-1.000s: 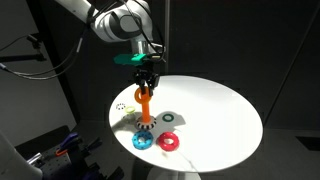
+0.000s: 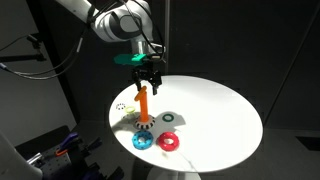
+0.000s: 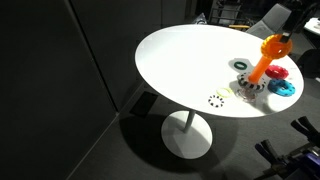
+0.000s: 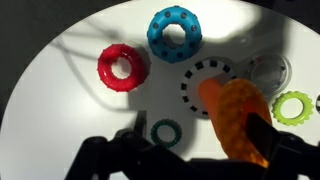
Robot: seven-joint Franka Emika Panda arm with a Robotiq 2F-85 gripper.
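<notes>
A tall orange post rises from a round base with dark dots. Against its upper end is an orange ring, tilted; whether it is threaded over the post's tip cannot be told. From the wrist, the orange ring looms large beside the right finger and covers part of the post. My gripper stands open above the table, its fingers wide apart around the region of the post's top.
On the white round table lie a blue ring, a red ring, a small dark-teal ring and a yellow-green ring. Much of the tabletop away from the post is bare.
The orange ring has turned: its open face showed about a second ago in exterior view 1, and now it appears narrower there. The rings on the table have not moved.
</notes>
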